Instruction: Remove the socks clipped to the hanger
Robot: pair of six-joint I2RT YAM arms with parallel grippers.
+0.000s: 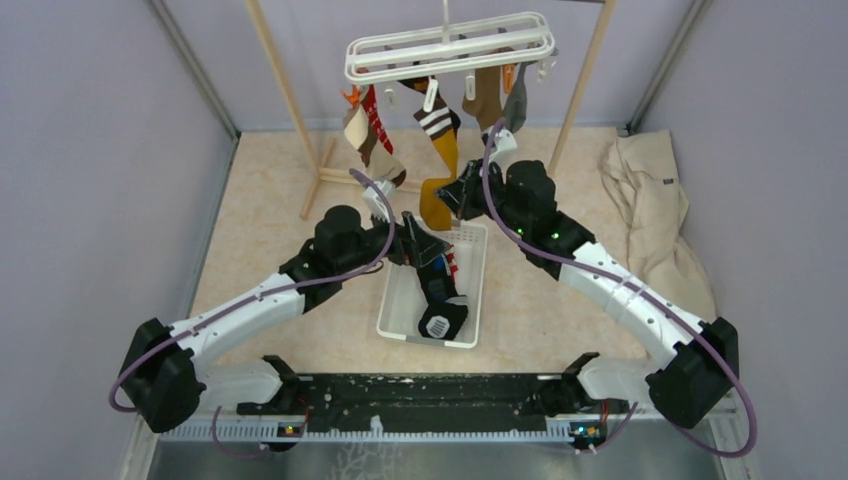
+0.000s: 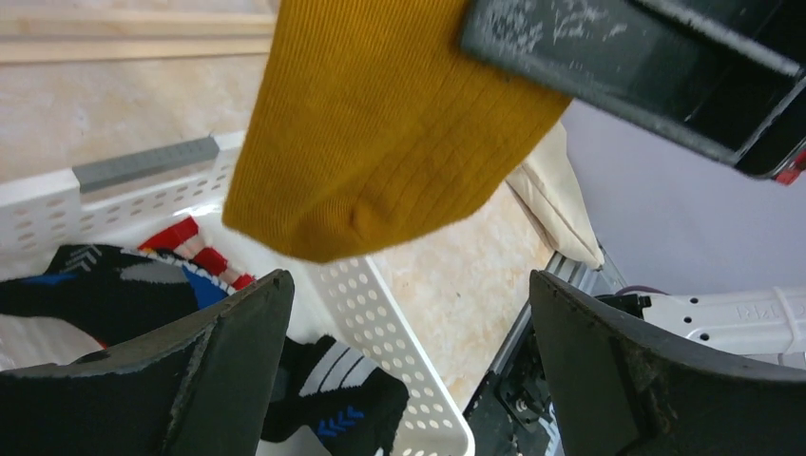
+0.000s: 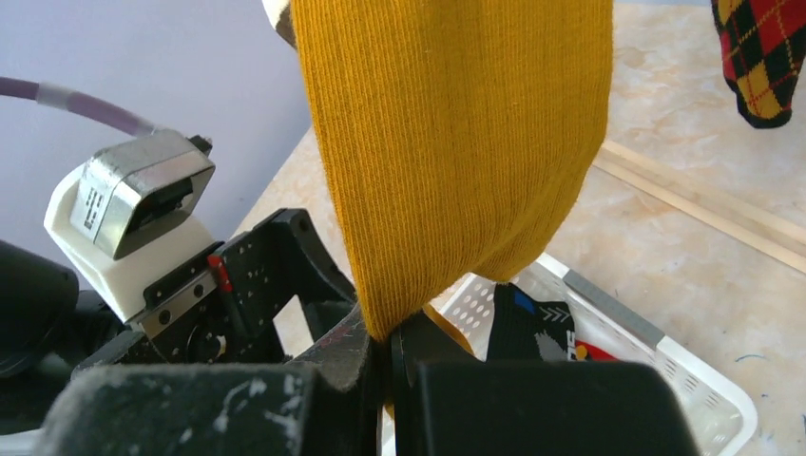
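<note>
A mustard-yellow sock (image 1: 437, 205) with white and dark stripes hangs beneath a white clip (image 1: 431, 94) of the white hanger (image 1: 450, 47). My right gripper (image 1: 449, 197) is shut on this sock's side; the yellow knit (image 3: 447, 142) runs down between its fingertips in the right wrist view. Lower and to the left, my left gripper (image 1: 428, 240) stands open over the basket, its fingers (image 2: 238, 351) wide apart. In the left wrist view the yellow sock (image 2: 371, 142) hangs ahead of those fingers, outside their grip.
Dark socks (image 1: 440, 290) and a red-patterned piece lie in the white basket (image 1: 398, 320). Other socks hang left, a cream and red group (image 1: 372, 130), and right, a brown sock (image 1: 485, 98) and a grey one (image 1: 516, 103). Beige cloth (image 1: 645, 200) lies at right.
</note>
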